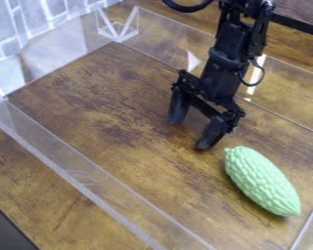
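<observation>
The black gripper (199, 125) hangs low over the wooden floor of a clear-walled bin, its two fingers spread apart and no object visible between them. A pale green bitter melon (261, 180) lies to the lower right of the gripper, apart from it.
Clear plastic walls (67, 170) border the wooden surface (94, 117) on several sides. The left and middle of the floor are clear. A white curtain-like cloth (22, 29) is at the top left.
</observation>
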